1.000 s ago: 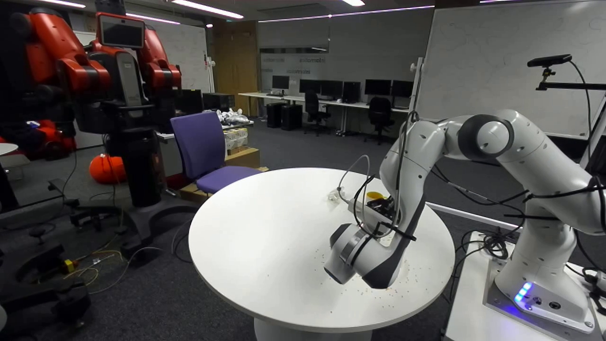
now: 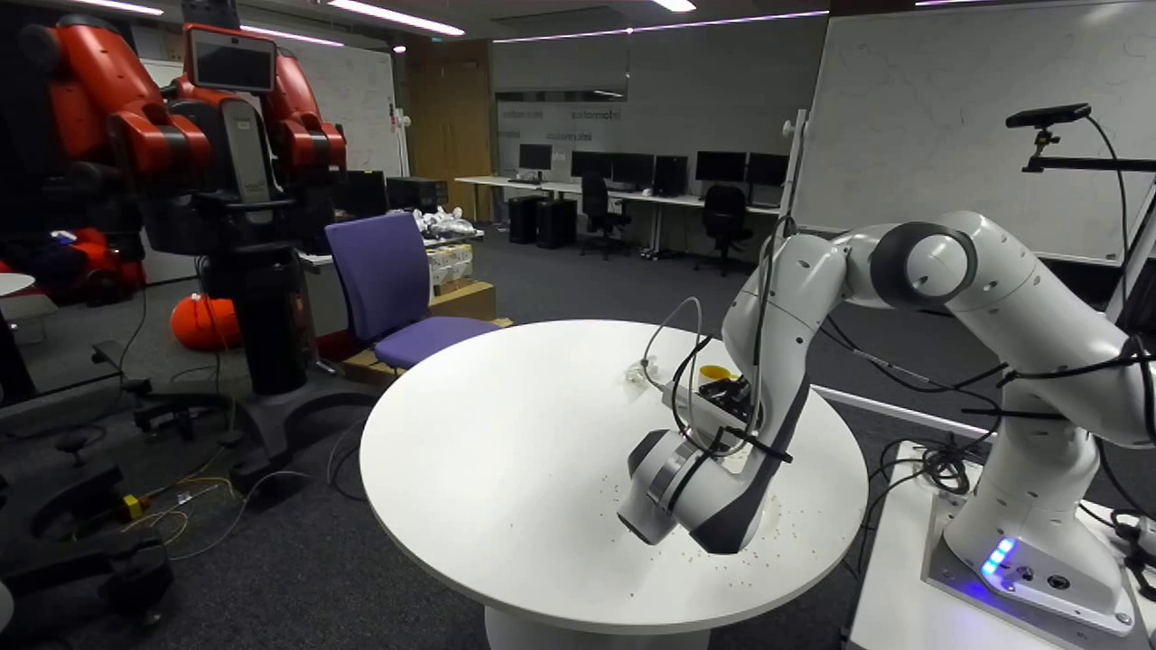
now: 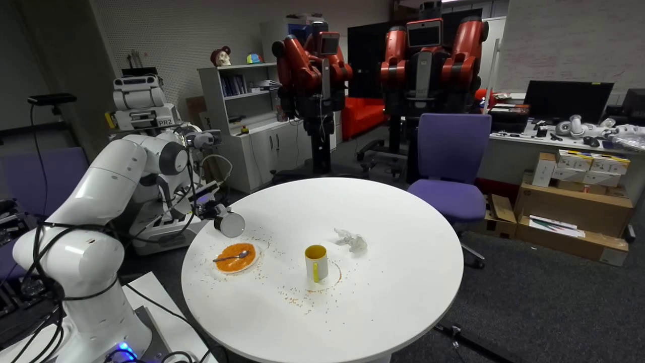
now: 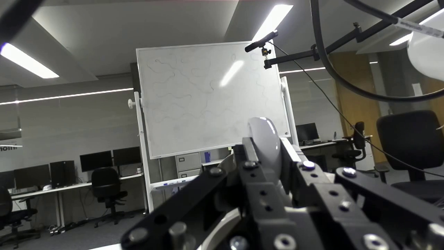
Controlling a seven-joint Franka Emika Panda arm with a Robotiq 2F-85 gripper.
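My gripper is shut on a smooth pale grey piece, apparently the handle (image 4: 266, 146) of a whitish cup; part of a pale curved rim shows behind the fingers (image 4: 249, 158). Seen from exterior view 2, the held cup (image 3: 231, 224) is tipped over, its round end turned toward that camera, above the table's left side. Below it lies a plate of orange contents (image 3: 236, 257) with a spoon (image 3: 233, 256) across it. A white mug with yellow inside (image 3: 316, 263) stands upright near the table's middle. In exterior view 1 the arm hides the plate and the held cup.
Crumpled clear plastic (image 3: 350, 240) lies behind the upright mug. Small grains (image 3: 296, 299) are scattered round the mug and the plate. The right half of the white round table (image 3: 405, 272) is mostly clear. A purple chair (image 3: 453, 192) stands close behind the table.
The arm has barely moved, with only a very slight shift at the wrist and cable. Everything on the table that shows in exterior view 1 is in the same place.
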